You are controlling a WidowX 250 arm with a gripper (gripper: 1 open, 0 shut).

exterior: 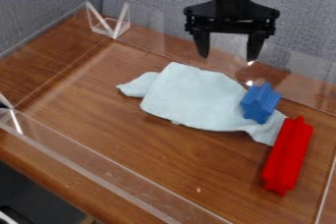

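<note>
My black gripper (230, 39) hangs open at the top centre, above the back of the wooden table, its two fingers apart with nothing seen between them. Below it a white cloth (184, 95) lies spread on the table. A blue block (260, 103) rests at the cloth's right side. A long red object (288, 155) lies at the right, in front of the blue block.
Clear plastic walls border the table (118, 159), with a clear angular piece (105, 22) at the back left corner. The left and front of the tabletop are bare.
</note>
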